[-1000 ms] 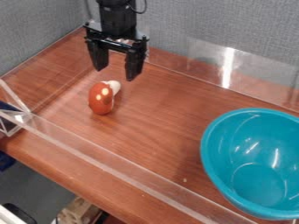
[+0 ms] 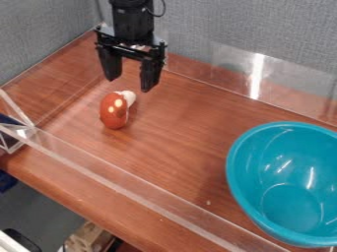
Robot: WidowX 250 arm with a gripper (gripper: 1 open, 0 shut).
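My black gripper (image 2: 132, 67) hangs at the top centre, above the wooden table, its two fingers spread apart with nothing between them. Just below it, slightly in front, a red toy mushroom (image 2: 113, 113) with white spots and a pale stem lies on its side on the table (image 2: 178, 157). A large teal bowl (image 2: 283, 192) sits at the right.
Clear plastic barriers edge the table along the front left and the back. Grey padded walls rise behind. The middle of the table is bare. Below the front left edge are a dark floor and some small objects.
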